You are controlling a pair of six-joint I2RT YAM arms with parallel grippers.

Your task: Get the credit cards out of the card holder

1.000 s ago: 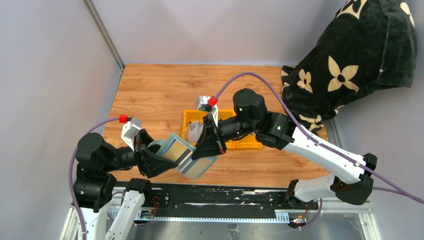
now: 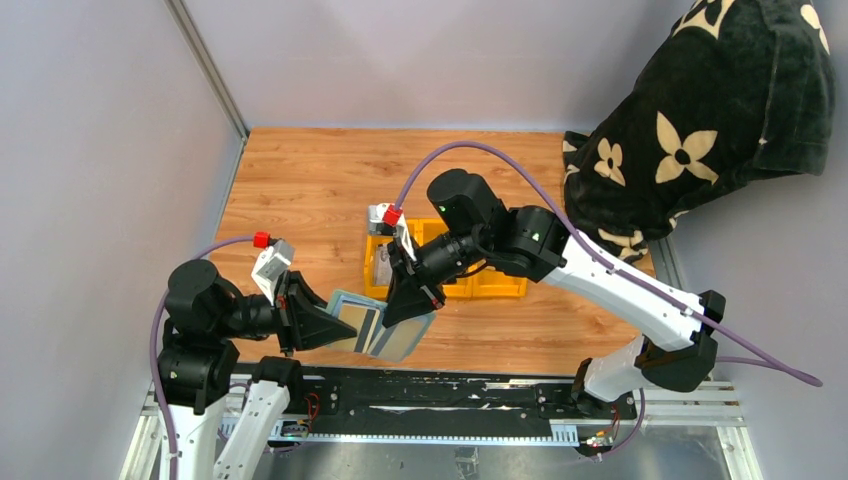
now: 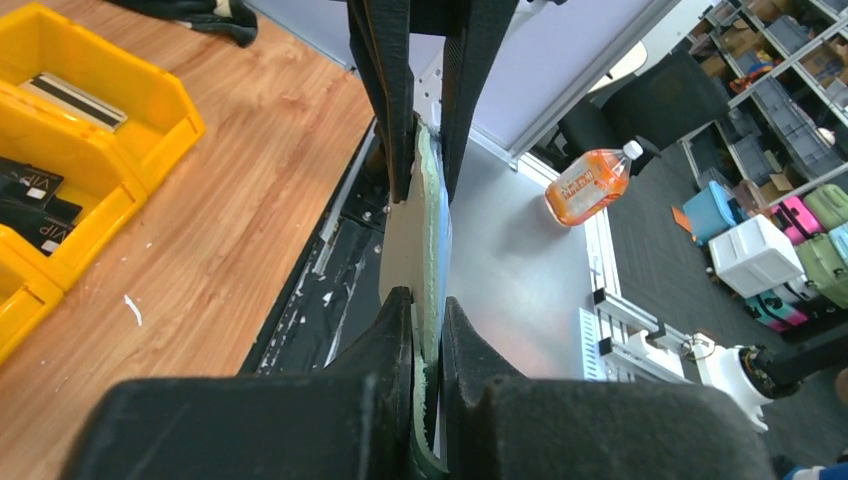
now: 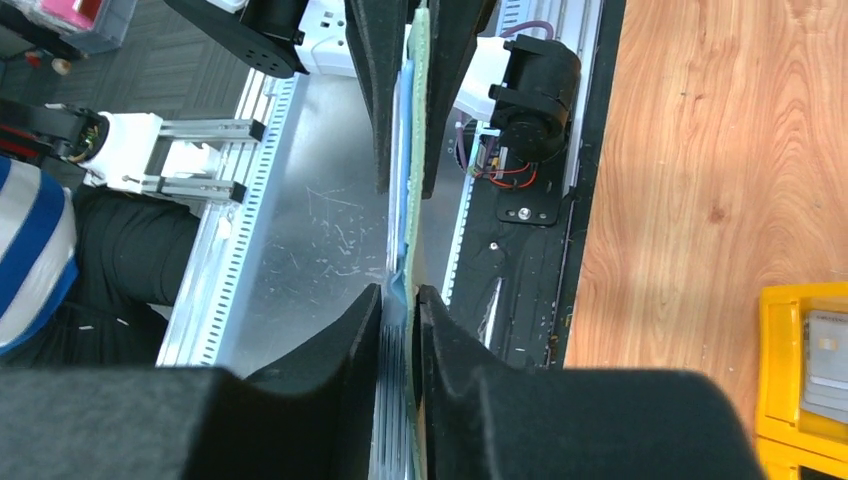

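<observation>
The card holder [image 2: 360,322], pale teal with striped cards, is held between both grippers above the front of the wooden table. My left gripper [image 2: 318,325] is shut on it from the left; in the left wrist view it stands edge-on between the fingers. My right gripper [image 2: 395,315] has its fingertips on the holder's right part. In the right wrist view the holder's edge [image 4: 415,150] and a stack of clear layers run between those fingers; whether they grip firmly I cannot tell.
Yellow bins [image 2: 495,285] with flat items inside stand behind the grippers. A dark patterned cloth [image 2: 680,120] hangs at the back right. The left part of the table behind the left arm is clear.
The right arm has shifted left and slightly toward the back edge's left side, with its gripper still at the holder. The left arm has moved slightly right.
</observation>
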